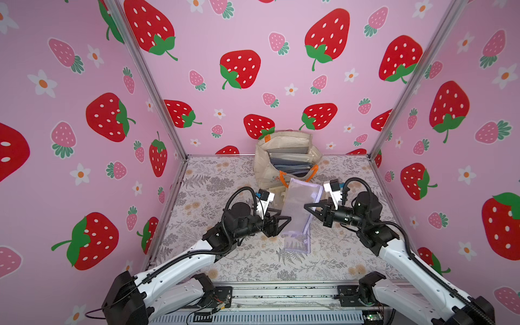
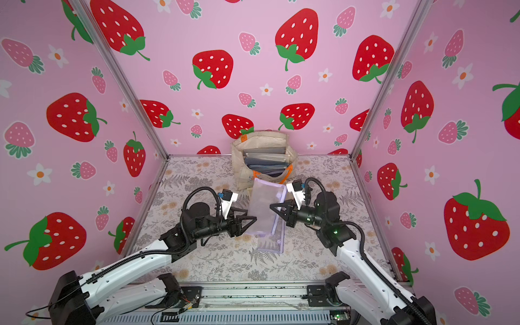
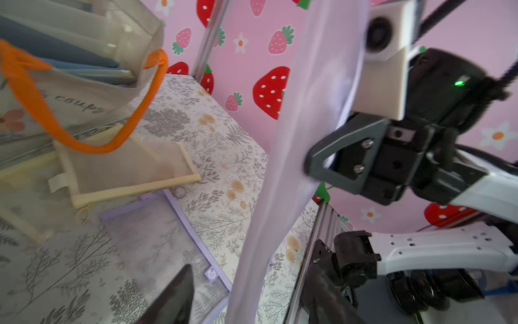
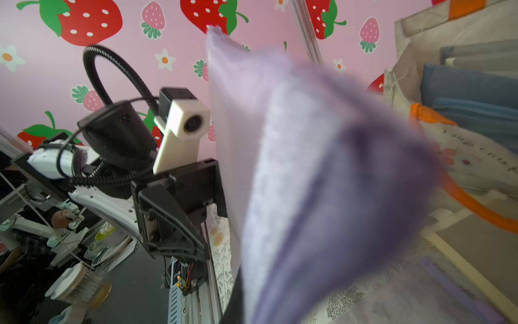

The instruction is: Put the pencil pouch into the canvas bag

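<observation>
A lilac mesh pouch (image 1: 296,208) is held upright between the grippers. My right gripper (image 2: 274,207) is shut on its right part; in the right wrist view the pouch (image 4: 302,178) fills the middle, blurred. My left gripper (image 1: 282,221) is at the pouch's left side, lower down, its fingers blurred in the left wrist view and seemingly part open around the edge. The beige canvas bag (image 1: 262,168) with orange handles stands behind, open, holding several grey and blue pouches.
A lilac pouch (image 3: 156,243) lies flat on the table beneath the held one. Cream-edged pouches (image 3: 126,167) lie before the bag. The table's left and right sides are clear.
</observation>
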